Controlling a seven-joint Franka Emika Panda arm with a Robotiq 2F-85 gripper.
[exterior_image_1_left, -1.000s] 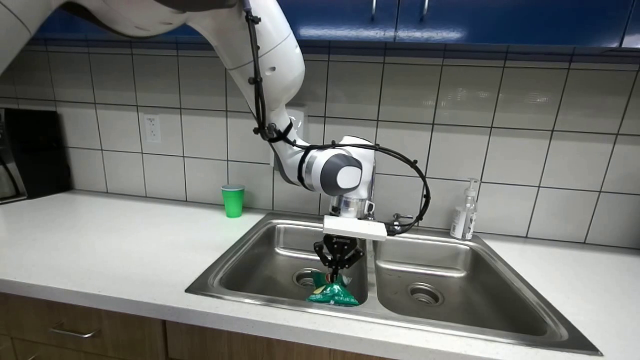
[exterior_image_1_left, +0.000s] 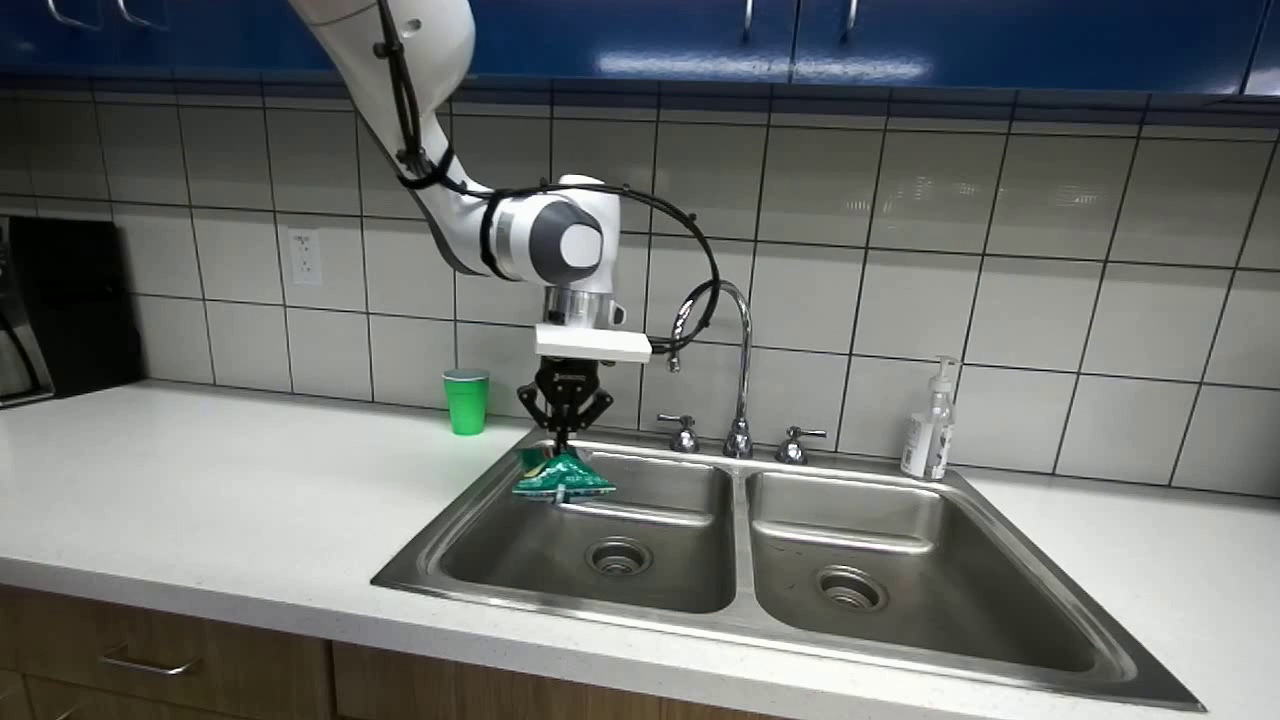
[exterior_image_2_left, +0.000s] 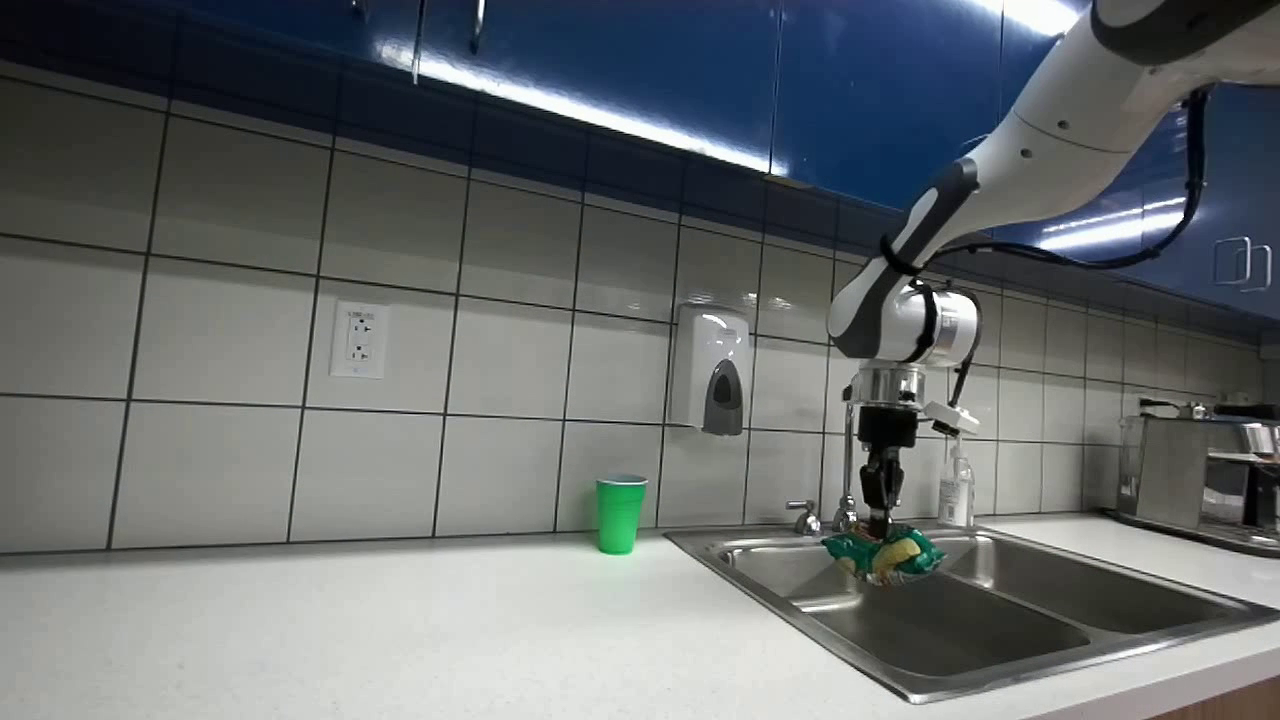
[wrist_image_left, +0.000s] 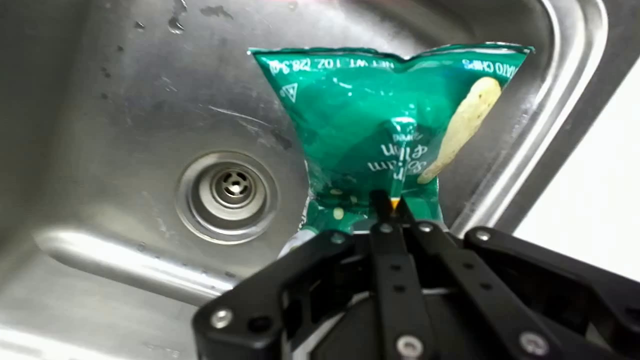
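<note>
A green chip bag (exterior_image_1_left: 564, 476) hangs over the back left part of the left sink basin (exterior_image_1_left: 680, 576), pinched by my gripper (exterior_image_1_left: 560, 446). In the wrist view the black fingers are closed together on the crumpled middle of the bag (wrist_image_left: 360, 114), whose printed end spreads out beyond them. The gripper hides the bag's near end there. From the second exterior view, the bag (exterior_image_2_left: 885, 556) dangles below the gripper (exterior_image_2_left: 881, 528), with steel basin beneath it.
A green cup (exterior_image_1_left: 467, 402) stands on the counter left of the sink, near the wall. Behind the basins rises the faucet (exterior_image_1_left: 744, 360); a soap bottle (exterior_image_1_left: 931, 426) is at the back right. The left counter (exterior_image_1_left: 216, 480) is largely clear.
My gripper has gone up, back and to the left with the chip bag in it, from low near the front of the left basin. The cup and soap bottle have stayed put.
</note>
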